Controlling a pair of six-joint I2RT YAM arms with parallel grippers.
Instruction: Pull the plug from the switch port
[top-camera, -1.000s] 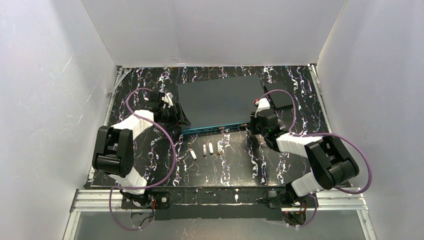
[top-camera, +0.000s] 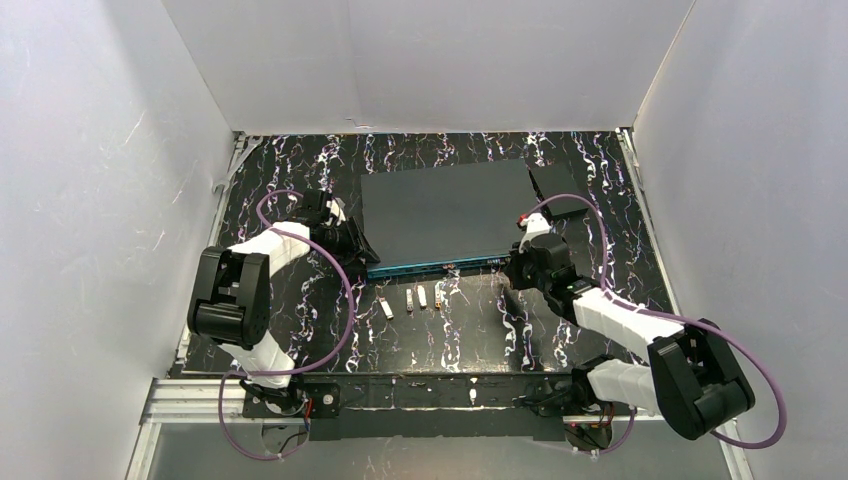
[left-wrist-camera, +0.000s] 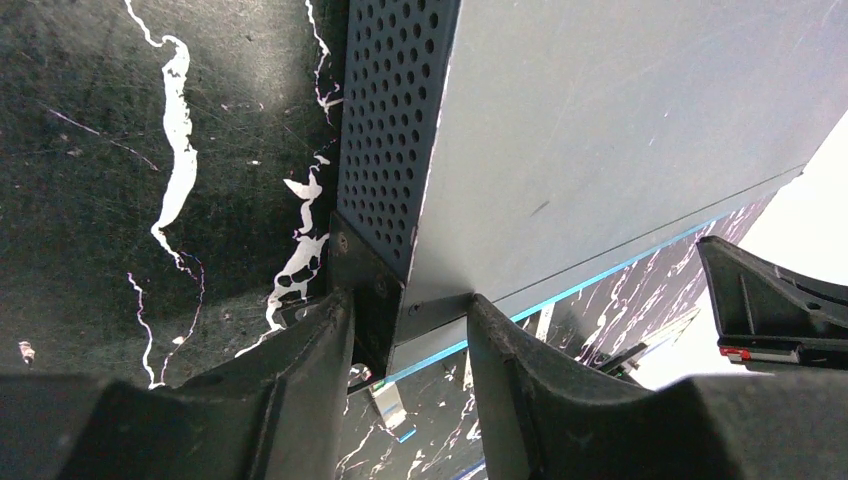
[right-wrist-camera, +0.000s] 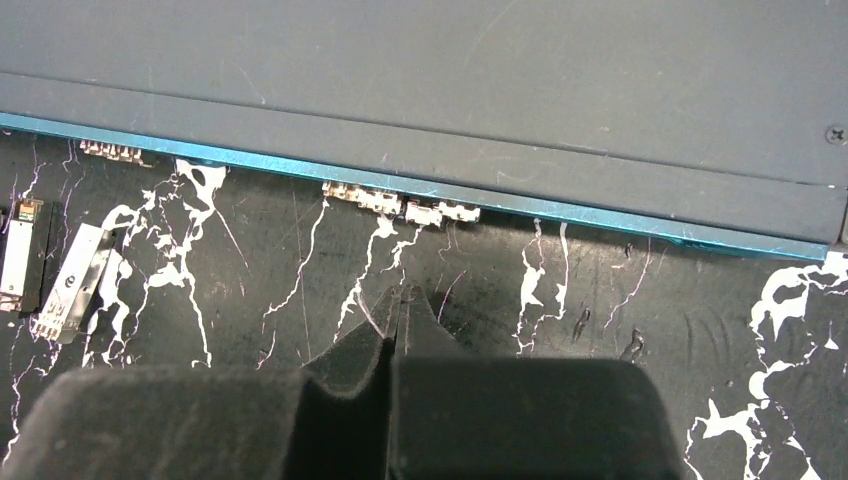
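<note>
The dark switch (top-camera: 445, 210), with its blue front edge, lies near the middle of the table. In the right wrist view, two metal plugs (right-wrist-camera: 362, 197) (right-wrist-camera: 440, 212) sit side by side at that edge. Just in front of them, the tips of my right gripper meet, holding nothing, with a gap between tips and plugs. A third plug (right-wrist-camera: 112, 152) shows further left along the edge. My left gripper is shut on the switch's front left corner, one finger (left-wrist-camera: 338, 325) against its side and the other over its top.
Several loose plugs (top-camera: 409, 300) lie on the marbled table in front of the switch. A flat dark block (top-camera: 562, 188) rests behind its right side. Purple cables (top-camera: 345, 330) loop along both arms. The table's front right area is bare.
The switch has slid slightly forward and right, the left gripper moving with its corner. My right gripper closed at the two metal plugs on the switch's blue front edge but caught neither of them. The right gripper has drawn back from the plug pair and moved slightly right.
</note>
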